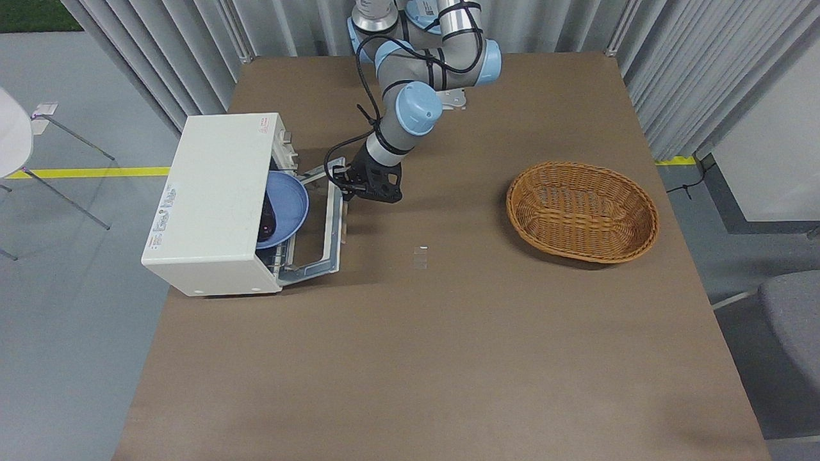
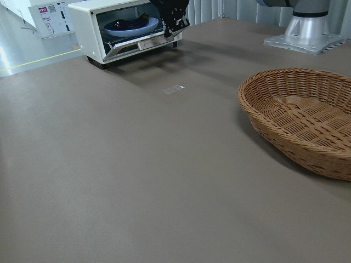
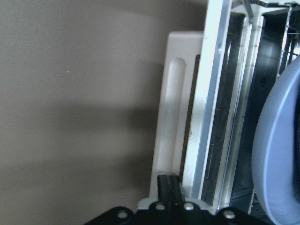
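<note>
A white toaster oven (image 1: pixel 207 200) stands at the left of the table with its door (image 1: pixel 334 230) tilted partly open. Inside, a blue plate (image 1: pixel 288 196) with a dark oblong item (image 1: pixel 266 219) on it sticks out of the opening. My gripper is at the door's handle bar (image 3: pixel 176 103), at its lower end in the wrist view, against or very near it. The fingertips look closed together; whether anything is between them I cannot tell.
A wicker basket (image 1: pixel 582 211) sits on the right of the table (image 1: pixel 453 346). The middle and front of the table are clear. The robot's base plate (image 2: pixel 296 44) is at the back.
</note>
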